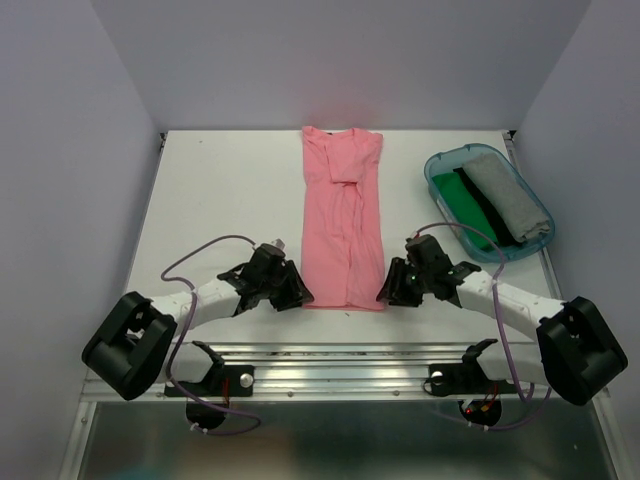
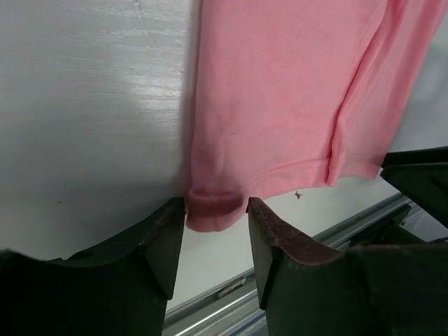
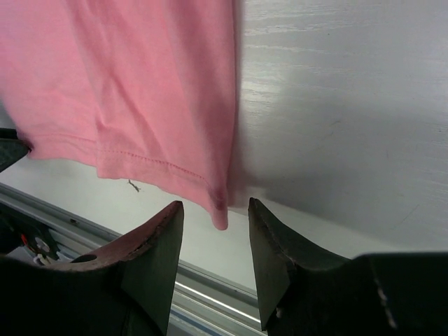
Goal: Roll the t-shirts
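A pink t-shirt [image 1: 328, 225], folded into a long strip, lies on the white table with its hem [image 1: 343, 306] toward the front edge. At the hem's left corner is my left gripper [image 1: 306, 300]; in the left wrist view the corner [image 2: 213, 210] lies between its parted fingertips. By the right corner stands my right gripper [image 1: 383, 298]. Its fingers [image 3: 262, 224] are spread wide in the right wrist view, and the narrow corner fold [image 3: 220, 213] shows in the gap.
A blue basket [image 1: 437, 165] at the back right holds rolled green, black and grey cloths [image 1: 508, 195]. Bare table [image 1: 225, 190] lies left of the shirt. A metal rail [image 1: 330, 355] runs along the front edge.
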